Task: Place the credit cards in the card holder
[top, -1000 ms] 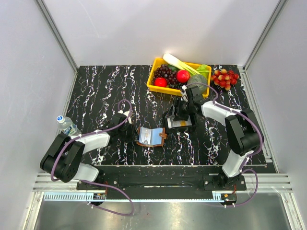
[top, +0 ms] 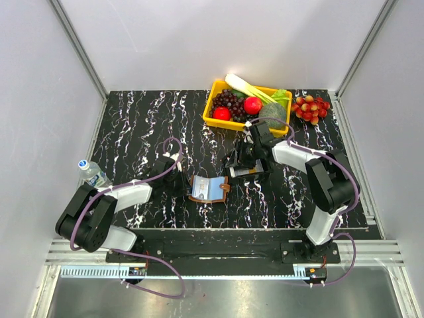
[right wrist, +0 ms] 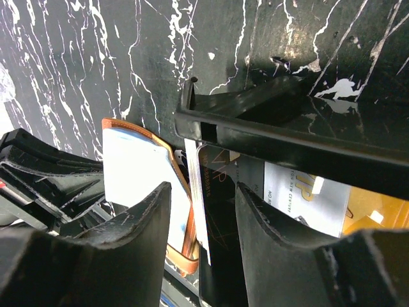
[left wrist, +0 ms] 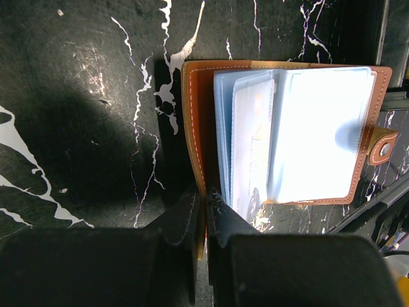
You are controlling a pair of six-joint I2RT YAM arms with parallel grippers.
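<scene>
The brown-edged card holder [top: 209,189] lies open on the table, with its clear sleeves [left wrist: 250,141] and white pages [left wrist: 323,134] showing. My left gripper is shut on the holder's left edge. To the right of the holder, a black tray [right wrist: 287,137] contains a dark card [right wrist: 217,166], a white printed card [right wrist: 297,195] and an orange card [right wrist: 377,208]. Over the tray's left end hangs my right gripper, its fingers apart. Between them in that view runs a narrow white strip [right wrist: 195,185], apparently a card's edge; no contact with it is clear.
A yellow basket [top: 211,122] of fruit and vegetables stands behind the tray, with grapes [top: 310,108] at its right. At the far left is a water bottle [top: 94,173]. Bare table [top: 142,119] lies behind the left arm.
Over the last second my right gripper has moved a little to the left over the tray, covering more of its cards from above. The left arm and card holder have stayed put.
</scene>
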